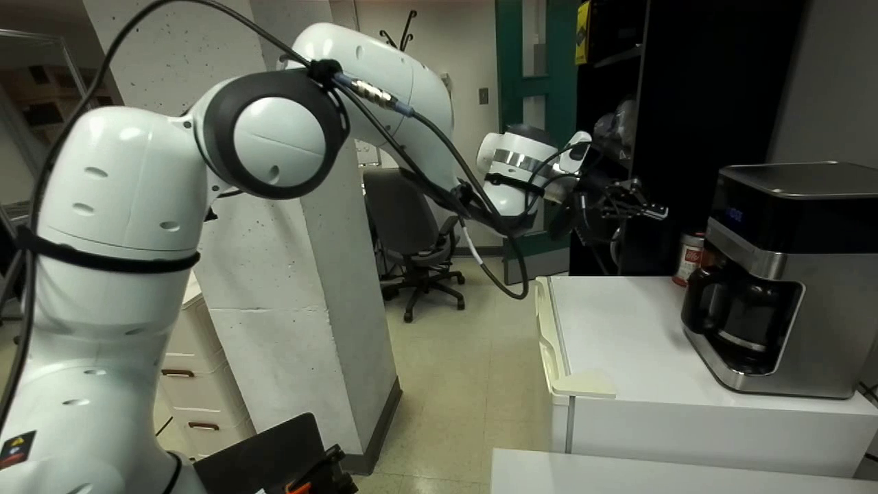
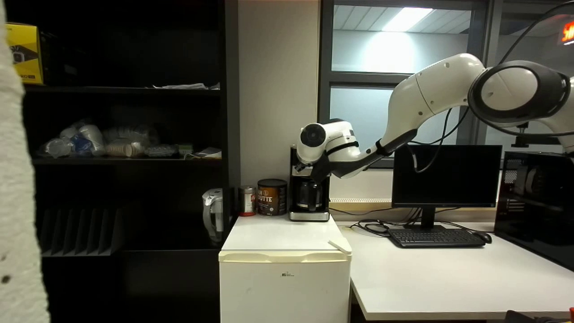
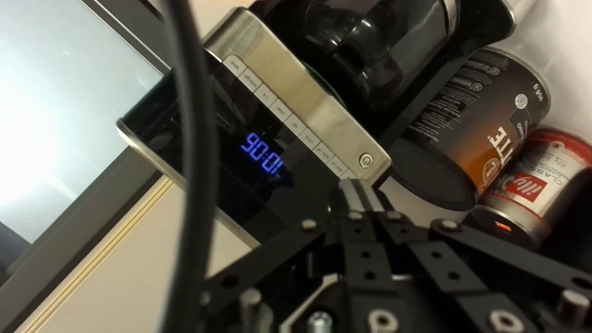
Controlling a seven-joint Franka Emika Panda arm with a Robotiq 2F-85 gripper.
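Nothing shows between the fingertips of my gripper, which is shut. In the wrist view its tips overlap the lower right end of the button row on the coffee maker (image 3: 311,194), below the round power button (image 3: 366,160). Whether they touch the panel cannot be told there. From the side, the gripper (image 1: 658,210) hangs in the air, clearly apart from the coffee maker (image 1: 823,304) and left of it. The blue clock display (image 3: 262,153) is lit. A dark glass carafe (image 1: 745,317) sits inside the machine; in the other exterior view the wrist hides the machine's upper part.
A brown can (image 3: 471,122) and a red-and-silver can (image 3: 538,183) stand beside the machine. The white fridge top (image 1: 625,321) is otherwise mostly bare. A black shelf (image 2: 129,159) stands left, and a desk with a monitor (image 2: 446,175) right. A cable (image 3: 197,138) crosses the wrist view.
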